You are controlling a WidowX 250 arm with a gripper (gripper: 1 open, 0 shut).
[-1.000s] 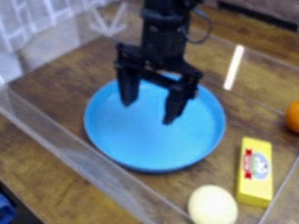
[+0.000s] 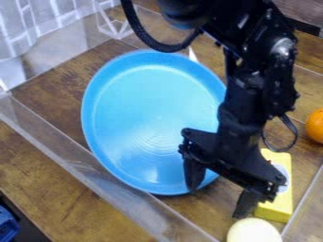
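My black gripper (image 2: 221, 184) is low at the right edge of a blue round tray (image 2: 139, 113), its fingers open. The right finger reaches down in front of a yellow box (image 2: 275, 203), partly hiding it. The left finger hangs over the tray's lower right. I cannot tell whether either touches anything.
A pale egg-like object (image 2: 252, 233) lies at the bottom edge below the box. An orange fruit (image 2: 314, 127) is at the right edge. Clear plastic walls run along the left and bottom. Bare wood (image 2: 57, 95) shows left of the tray.
My gripper has come down and toward the front right, over the yellow box. The blue tray sits higher and further left in view than before.
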